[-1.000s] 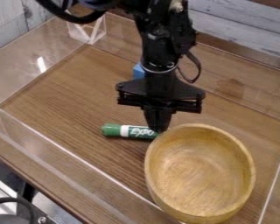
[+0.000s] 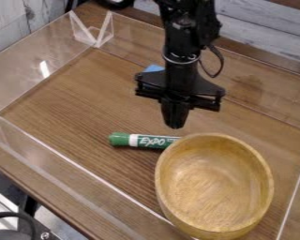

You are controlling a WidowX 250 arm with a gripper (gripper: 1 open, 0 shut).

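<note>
My black gripper (image 2: pixel 175 117) hangs over the middle of the table, shut, with nothing visible between its fingers. Below it and slightly left lies a green and white EXPO marker (image 2: pixel 135 140), its right end reaching the rim of a yellow oval bowl (image 2: pixel 214 186). The bowl is empty and takes up the lower right. A small blue object (image 2: pixel 153 68) sits behind the gripper, partly hidden by the arm.
The wooden table (image 2: pixel 71 108) is clear at the left and to the right of the gripper. Clear plastic edging runs along the left, and a white wooden wall stands behind at the top.
The gripper has risen and moved back, away from the marker and bowl. The marker and bowl look unmoved.
</note>
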